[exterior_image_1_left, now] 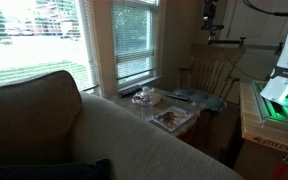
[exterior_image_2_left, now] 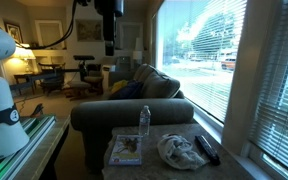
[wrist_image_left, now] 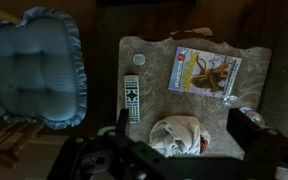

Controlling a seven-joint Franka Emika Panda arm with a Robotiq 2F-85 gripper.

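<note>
High above a small table (wrist_image_left: 160, 85), my gripper is open, its dark fingers wide apart in the wrist view. A flat case or magazine with a brown animal on its cover (wrist_image_left: 204, 73) lies on the tabletop. Nearer the fingers is a crumpled white cloth (wrist_image_left: 179, 133), and a remote control (wrist_image_left: 132, 98) lies to its left. The clear bottle (exterior_image_2_left: 144, 121) stands upright between the case and the cloth in exterior view 2. No object shows between the fingers.
A dark sofa (exterior_image_1_left: 134, 145) borders the table. The windows (exterior_image_2_left: 279, 90) are along one side. A chair with a blue-grey cushion (wrist_image_left: 34, 68) stands beside the table in the wrist view. Bare tabletop shows between the remote and the case.
</note>
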